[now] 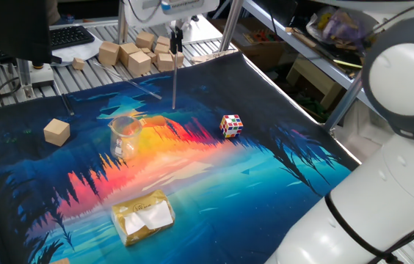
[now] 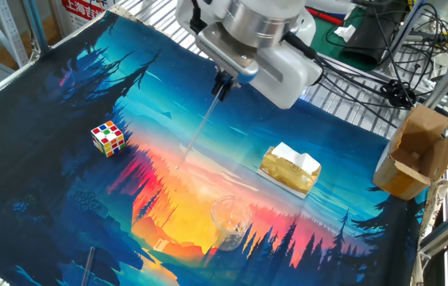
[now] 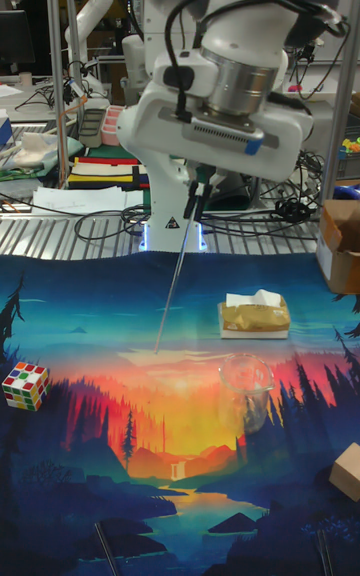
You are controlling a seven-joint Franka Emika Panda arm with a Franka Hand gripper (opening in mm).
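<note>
My gripper (image 1: pixel 177 37) is shut on the upper end of a thin clear rod (image 1: pixel 175 77), and it hangs high over the mat. In exterior view 2 the rod (image 2: pixel 200 127) slants down and left from the gripper (image 2: pixel 222 86); exterior view 3 shows the rod (image 3: pixel 174 283) likewise slanting. A clear glass beaker (image 1: pixel 126 137) stands upright on the bright part of the printed mat, and its rim (image 2: pixel 231 199) faces up. The rod is outside the beaker and apart from it. How far its lower tip is above the mat, I cannot tell.
On the mat lie a Rubik's cube (image 1: pixel 230 125), a gold tissue pack (image 1: pixel 144 218) and a wooden block (image 1: pixel 57 132). More wooden blocks (image 1: pixel 139 61) are heaped past the mat's edge. An open cardboard box (image 2: pixel 415 155) sits at one side. Much of the mat is bare.
</note>
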